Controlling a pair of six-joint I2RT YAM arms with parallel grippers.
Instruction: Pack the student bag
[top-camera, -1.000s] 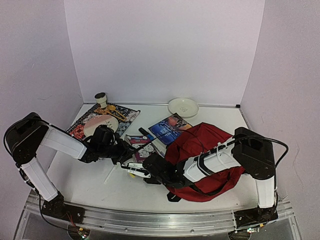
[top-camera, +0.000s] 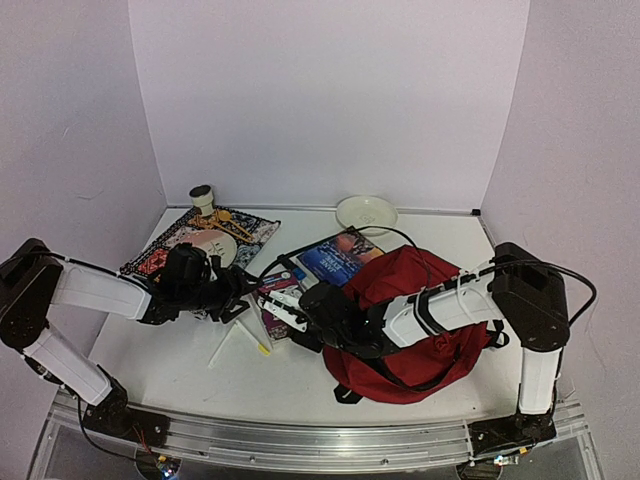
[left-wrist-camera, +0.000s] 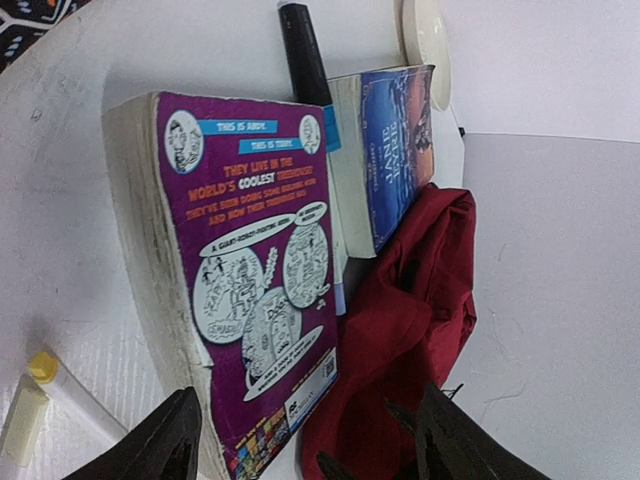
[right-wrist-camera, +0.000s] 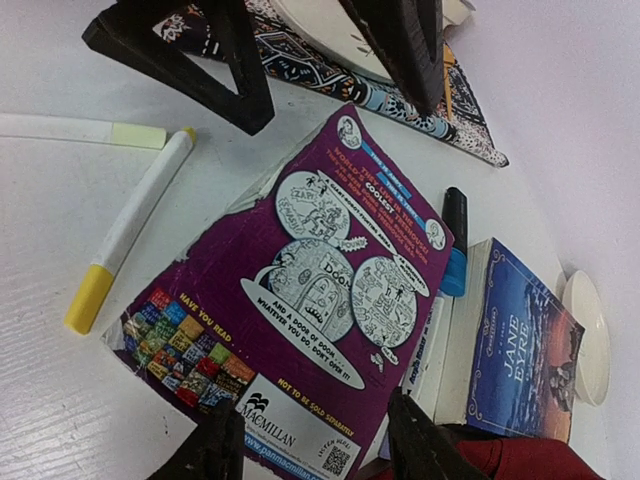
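A purple comic book (left-wrist-camera: 265, 260) lies cover up on the table beside the red bag (top-camera: 440, 368), which sits at the right. The blue Jane Eyre book (top-camera: 335, 262) lies behind the bag. Over the left side of the purple book is my left gripper (top-camera: 238, 290), its fingers (left-wrist-camera: 160, 440) wide apart and empty. My right gripper is open above the purple book's near edge, not visibly holding it. A black pen with a blue band (right-wrist-camera: 454, 240) rests between the two books. Two white markers, one yellow-capped (right-wrist-camera: 130, 230) and one pale-capped (right-wrist-camera: 80, 130), lie to the left.
A patterned mat (top-camera: 265, 228) at the back left bears a plate (top-camera: 213, 240) and a cup (top-camera: 201, 197). Another white plate (top-camera: 366, 213) stands at the back. The front left of the table is clear. Both arms crowd together over the purple book.
My left gripper has shifted slightly left and back, covering more of the plate on the mat. The right gripper has moved a little back over the purple book, uncovering the yellow marker cap.
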